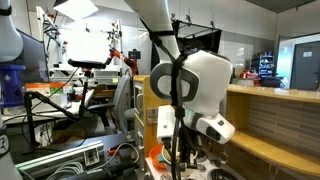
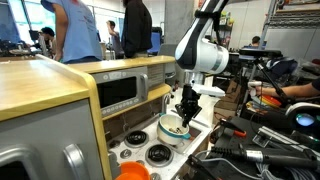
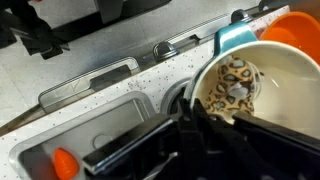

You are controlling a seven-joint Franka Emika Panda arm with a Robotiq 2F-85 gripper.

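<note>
A pot with a pale inside and a teal outside fills the right of the wrist view. Inside it lies a brown, dark-spotted object. My gripper is shut at the pot's near edge; whether it holds the rim or a handle is hidden by the dark fingers. In exterior view 2 the same pot hangs or rests by the gripper over the counter beside the burners; its contact with the surface cannot be told. The arm covers most of the pot in exterior view 1.
An orange bowl stands near the pot. Burners lie on the counter. A grey sink basin holds an orange-red object. A shelf and a microwave border the back.
</note>
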